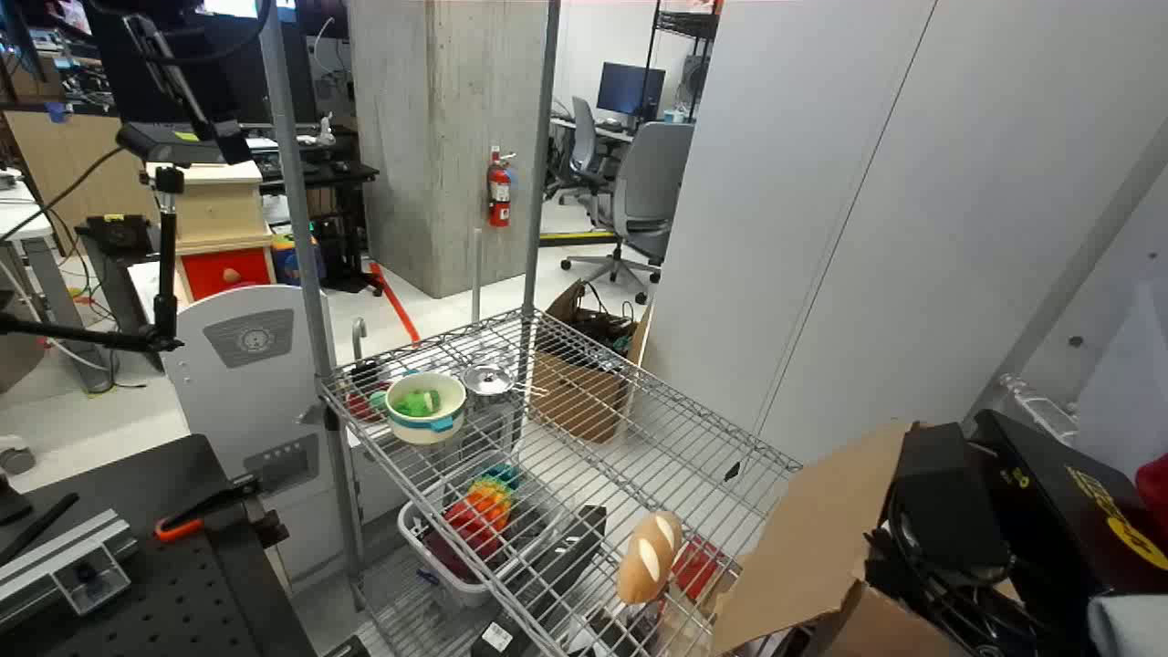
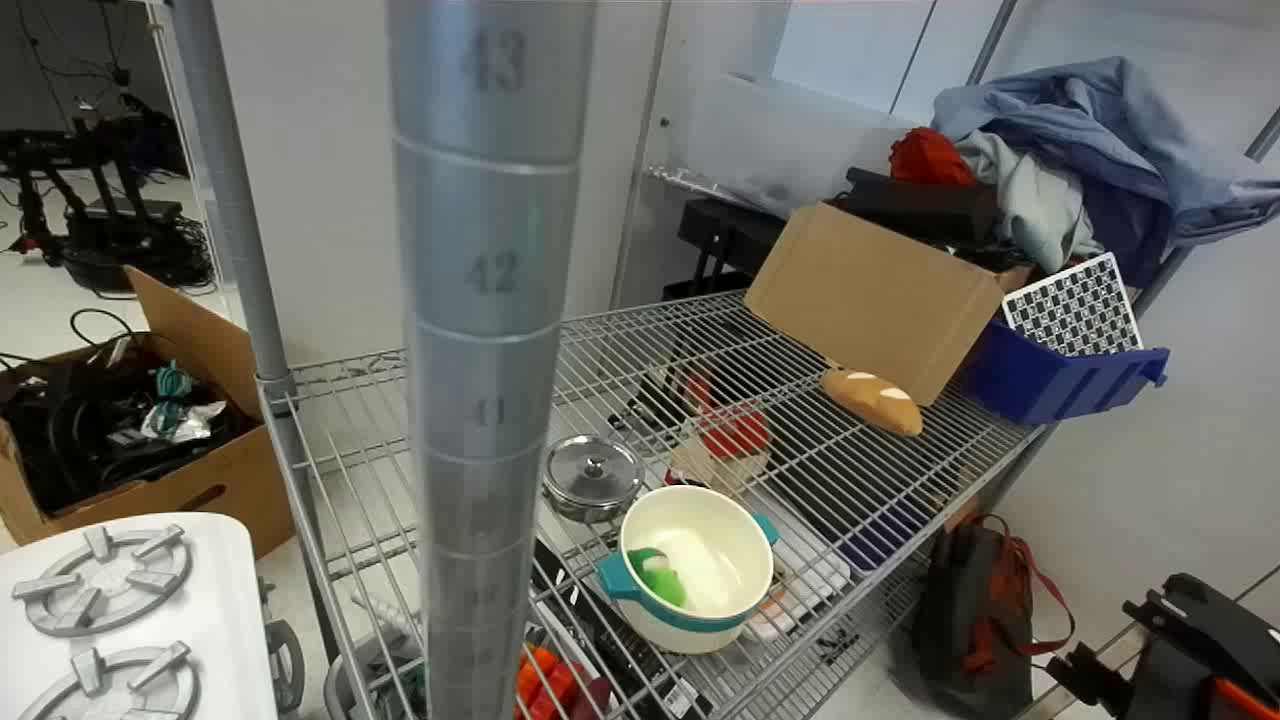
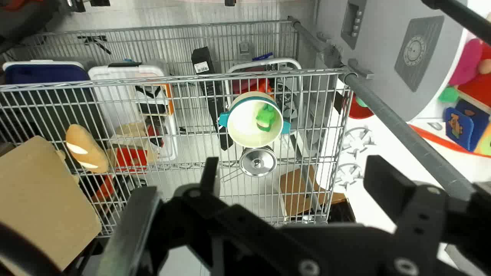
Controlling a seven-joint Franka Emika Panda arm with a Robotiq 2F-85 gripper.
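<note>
On the wire shelf stands a cream pot with teal handles (image 1: 424, 407) (image 2: 696, 564) (image 3: 248, 133). Inside it lies a small green object (image 1: 416, 403) (image 2: 662, 580) (image 3: 265, 117). Close beside the pot sits a small metal pot with a shiny lid (image 1: 487, 380) (image 2: 591, 476) (image 3: 258, 161). A toy bread loaf (image 1: 649, 557) (image 2: 872, 402) (image 3: 86, 148) lies apart from them, near a cardboard box. In the wrist view my gripper is open, its dark fingers (image 3: 210, 175) spread wide with nothing held between them. The pots appear beyond the fingertips.
The shelf (image 1: 613, 438) is fenced by metal posts (image 1: 307, 219) (image 2: 492, 360). A cardboard box (image 1: 816, 537) (image 2: 876, 294) takes up one end, near a blue bin (image 2: 1056, 372). Bare wire lies between pot and bread. A white toy stove (image 2: 132, 600) adjoins the other end.
</note>
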